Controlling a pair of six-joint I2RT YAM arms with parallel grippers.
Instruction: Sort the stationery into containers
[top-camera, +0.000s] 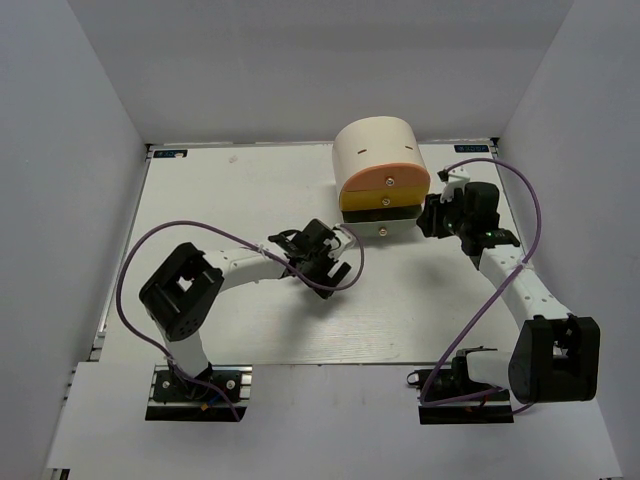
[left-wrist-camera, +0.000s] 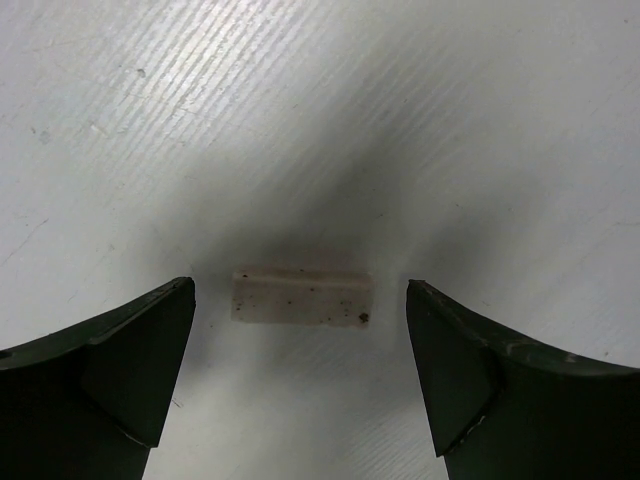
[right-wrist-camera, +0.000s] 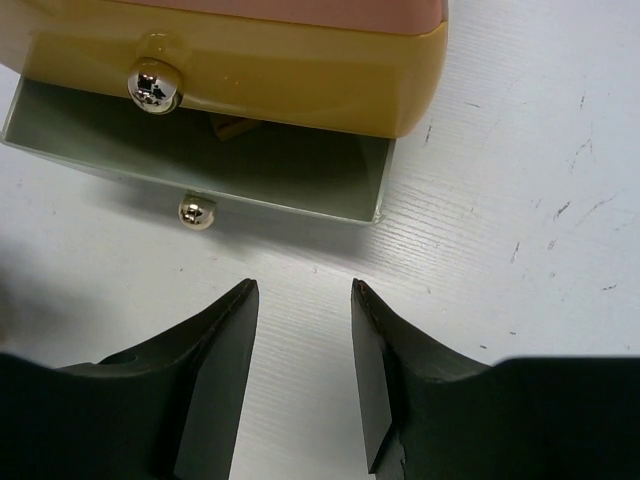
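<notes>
A small pale, speckled block, like an eraser (left-wrist-camera: 301, 296), lies on the white table, between the open fingers of my left gripper in the left wrist view; in the top view that gripper hovers over it left of centre. The rounded storage box (top-camera: 377, 150) has its bottom drawer (right-wrist-camera: 293, 185) pulled out, with a small tan item (right-wrist-camera: 233, 126) partly visible inside under the yellow drawer (right-wrist-camera: 287, 72). My right gripper stands with fingers apart, in front and to the right of that drawer, holding nothing.
The table (top-camera: 220, 180) is clear on the left and along the front. Walls close in the workspace at the back and both sides. Purple cables loop over both arms.
</notes>
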